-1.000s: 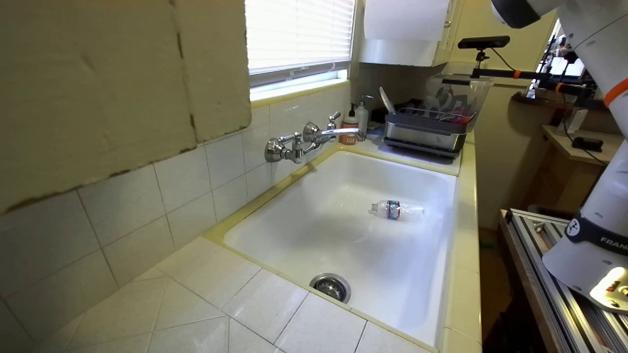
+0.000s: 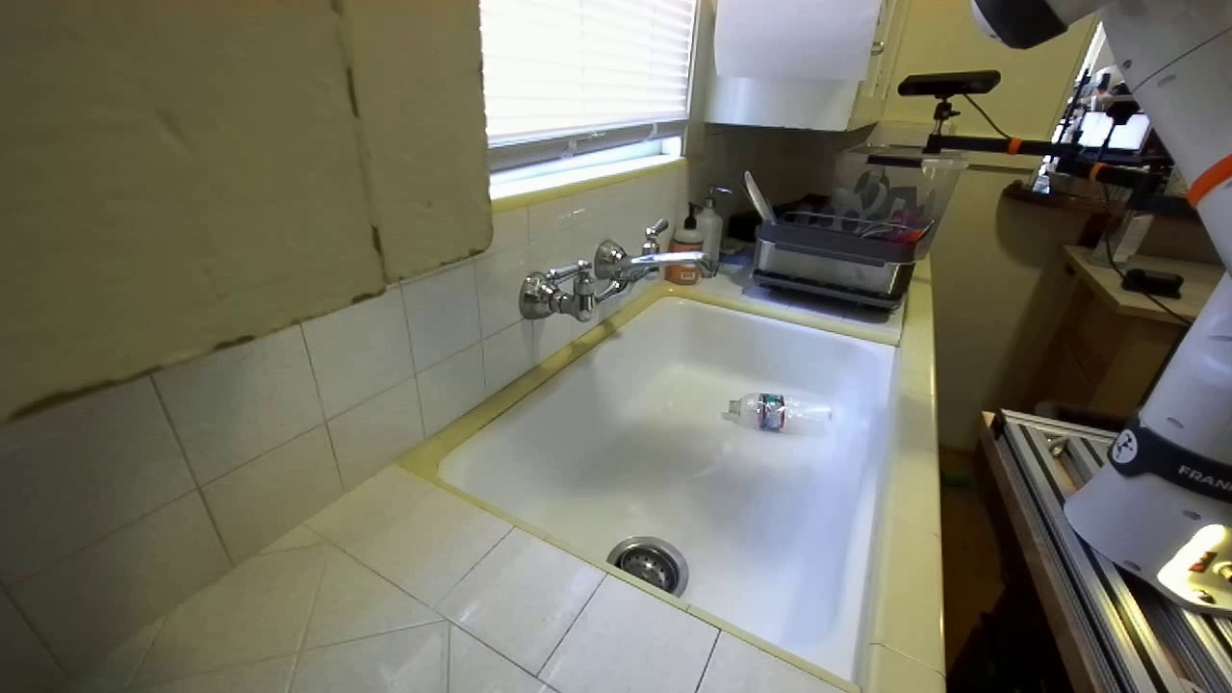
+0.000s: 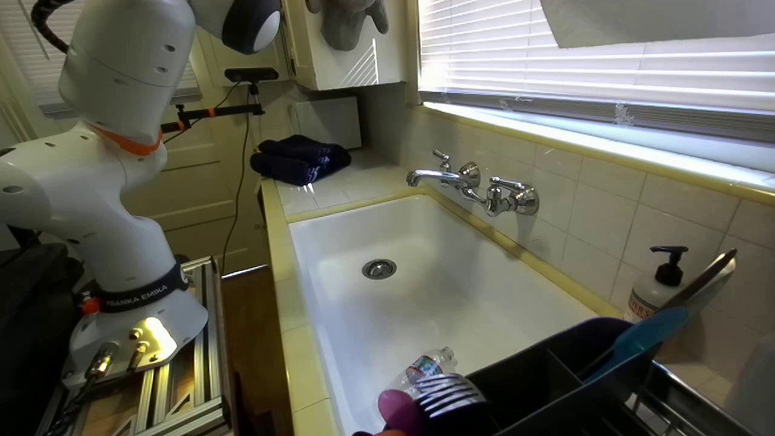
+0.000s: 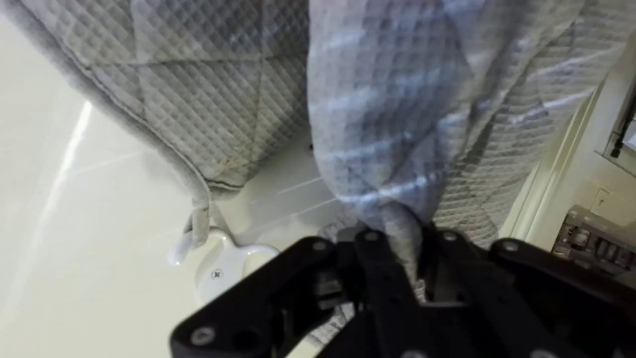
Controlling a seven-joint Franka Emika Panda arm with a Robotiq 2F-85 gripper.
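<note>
In the wrist view my gripper is shut on a grey quilted cloth [image 4: 387, 107], with a fold of it pinched between the dark fingers. The cloth fills much of the upper part of that view. To its left hangs another grey quilted section with a corner loop [image 4: 201, 223] over a white wall hook [image 4: 221, 271]; whether both belong to one piece I cannot tell. Exterior view 2 shows grey cloth [image 3: 345, 25] at the top, against the cabinet side. Both exterior views leave my gripper out of frame.
Below lies a white sink [image 2: 554, 462] with a clear plastic bottle [image 2: 780, 412] in it. A wall faucet [image 2: 629, 271] reaches over the basin. A dish rack [image 2: 837, 254] stands at one end, dark folded cloth [image 3: 301, 160] at the other.
The upper arm link in exterior view 1 has shifted very slightly right and up. Sink, bottle and dish rack are unchanged.
</note>
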